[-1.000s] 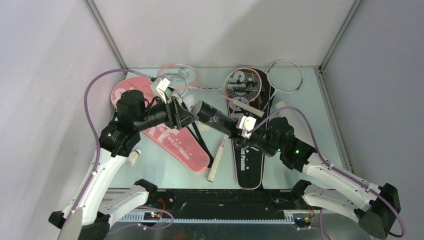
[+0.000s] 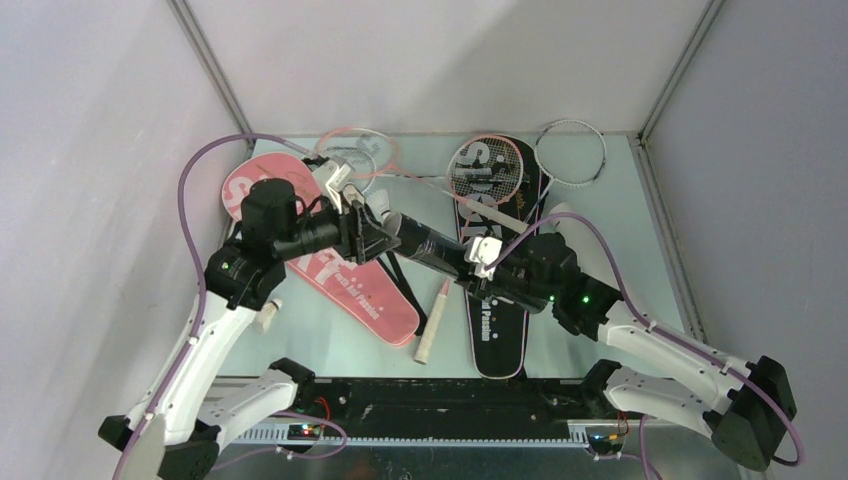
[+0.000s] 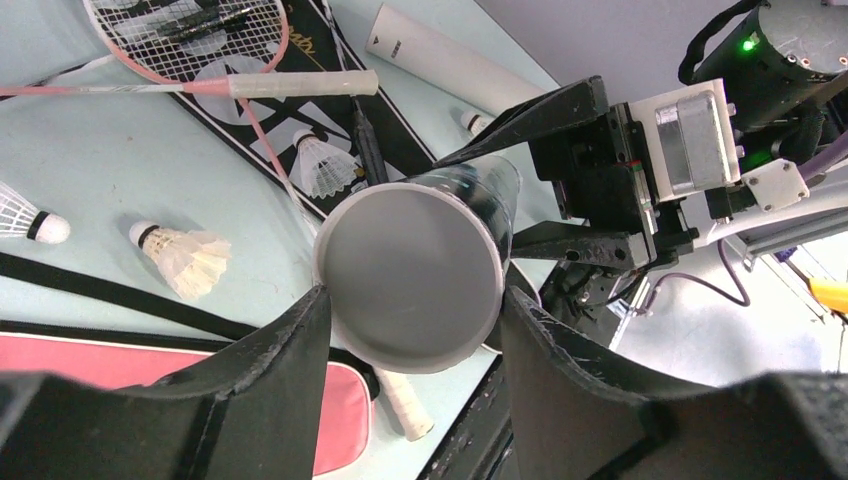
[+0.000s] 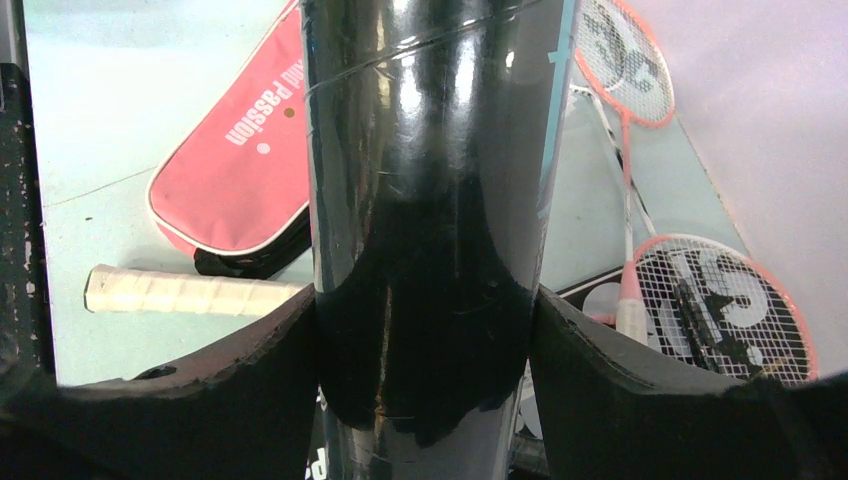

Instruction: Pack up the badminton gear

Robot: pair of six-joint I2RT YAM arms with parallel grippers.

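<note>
A black shuttlecock tube is held in the air between both arms, its pale grey end cap facing the left wrist camera. My right gripper is shut on the tube's body. My left gripper is at the capped end, part open, fingers at either side of the cap's rim. Pink racket bag and black racket bag lie on the table, with rackets at the back. Loose shuttlecocks lie on the table.
A white tube lies beside the black bag. The table is bounded by walls at back and sides. Bare patches remain between the bags and along the front.
The right arm and the tube have shifted slightly down and left in the top view; the left arm has moved slightly right. The bags and rackets are unchanged.
</note>
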